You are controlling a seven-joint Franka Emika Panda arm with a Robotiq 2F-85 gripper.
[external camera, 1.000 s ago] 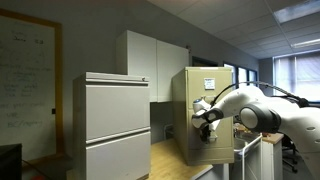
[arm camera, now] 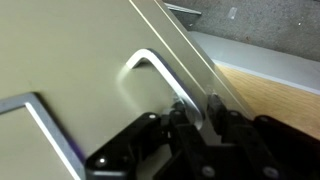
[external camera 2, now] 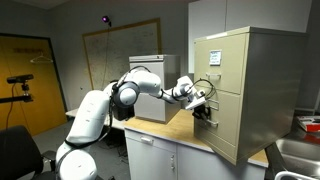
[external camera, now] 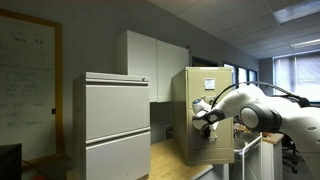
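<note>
A beige filing cabinet [external camera 2: 268,85] stands on the counter, its drawer fronts turned toward the arm. My gripper [external camera: 205,131] is up against that front, near its middle height. In the wrist view, a silver drawer handle [arm camera: 157,62] runs down into the space between the dark fingers of my gripper. The fingers lie on either side of the handle's near end; whether they press on it is too dark to tell. Another silver handle [arm camera: 55,132] crosses the drawer face at the left. No drawer looks pulled out.
A shorter grey filing cabinet [external camera: 115,122] stands to the side, with white wall cabinets [external camera: 152,62] behind it. Bare wooden counter [external camera 2: 182,126] lies between the two filing cabinets. A sink [external camera 2: 300,150] sits at the far right.
The arm and gripper keep almost the same place at the cabinet front. No drawer or cabinet has visibly moved.
</note>
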